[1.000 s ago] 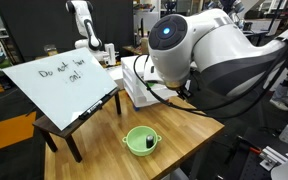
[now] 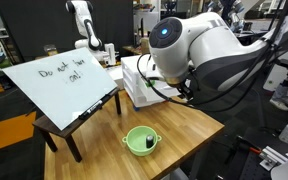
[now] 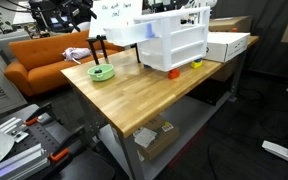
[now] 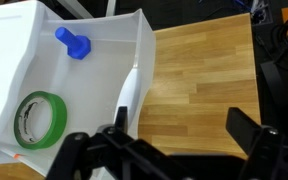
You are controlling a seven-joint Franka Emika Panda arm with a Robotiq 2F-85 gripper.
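In the wrist view my gripper is open, its dark fingers [image 4: 246,132] wide apart with bare wood between them. The left finger is at the front wall of a pulled-out white drawer [image 4: 136,85], overlapping its edge; whether it touches cannot be told. Inside the drawer lie a green tape roll [image 4: 60,118] and a blue object [image 4: 74,42]. The drawer belongs to a white drawer unit [image 3: 174,42] on the table. A green bowl [image 2: 130,142] sits nearer the table's front, with a small dark object [image 2: 150,142] in it.
A large white board with handwriting [image 2: 59,85] leans on a dark stand at the left. Red and yellow items [image 3: 174,73] sit beside the drawer unit. A closed white box [image 3: 224,45] stands farther along. The wooden tabletop [image 3: 149,95] in front is mostly clear.
In exterior view 1 the arm has shifted slightly, its large white joint moving a little to the left. The bowl, board and drawer unit look unmoved.
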